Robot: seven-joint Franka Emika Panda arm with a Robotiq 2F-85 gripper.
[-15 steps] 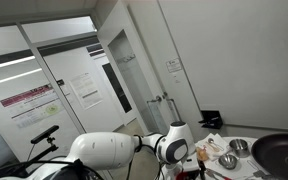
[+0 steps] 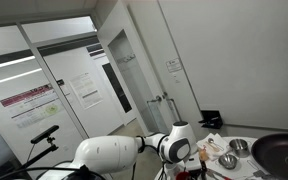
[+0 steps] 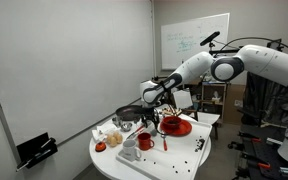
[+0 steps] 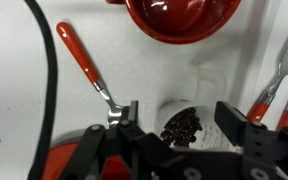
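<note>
In the wrist view my gripper has its two fingers well apart, one at each side of a white mug [image 4: 210,82]. Dark beans [image 4: 182,128] lie inside that mug. The fingers overlap the mug's sides in this view, and whether they touch it I cannot tell. From the second exterior view, the gripper is small above the middle of the table; the first one shows the arm [image 2: 114,152] reaching low, its fingertips hidden.
A red mug [image 4: 184,18] sits beyond the white one. A red-handled utensil [image 4: 80,56] lies to the left, a red dish [image 4: 66,160] at lower left, forks [image 4: 280,72] at right. Several loose beans dot the left side. A dark pan [image 2: 282,153] stands on the table.
The arm and its gripper have shifted very slightly to the right in the first exterior view. The tabletop objects visible there look unmoved.
</note>
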